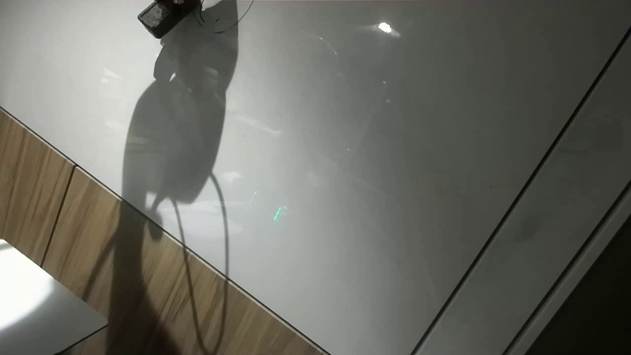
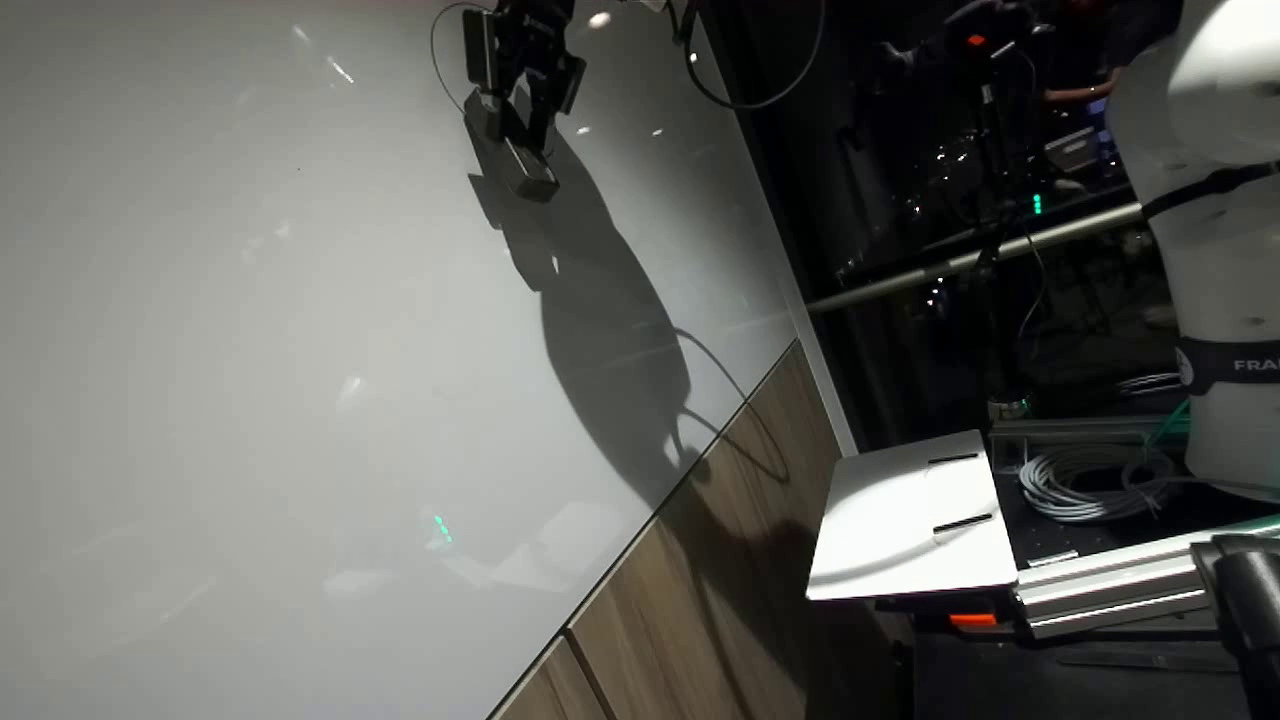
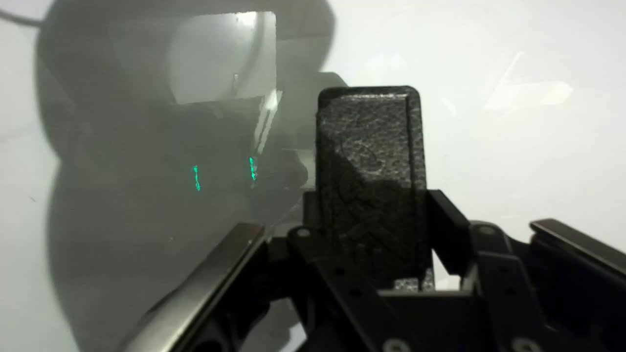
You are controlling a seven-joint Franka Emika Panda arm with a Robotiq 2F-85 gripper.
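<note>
A dark rectangular block (image 3: 372,146) with a speckled top and rounded corners juts forward from between my fingers in the wrist view. My gripper is shut on it, one finger against each long side. At the top edge of exterior view 1 the same block (image 1: 159,18) shows over the white surface, with most of the gripper out of frame. In exterior view 2 the gripper (image 2: 522,126) points downward with the block (image 2: 531,175) at its tip. Whether the block touches the surface is hard to tell; a shadow lies close to it.
The glossy upright whiteboard is bare apart from shadows, reflections and thin dark lines drawn near the gripper. Wood-grain panels (image 2: 672,576) border it, and a white plate-like board (image 2: 912,516) stands beyond them. A robot arm base (image 2: 1236,360) and coiled cables (image 2: 1086,486) are at the right.
</note>
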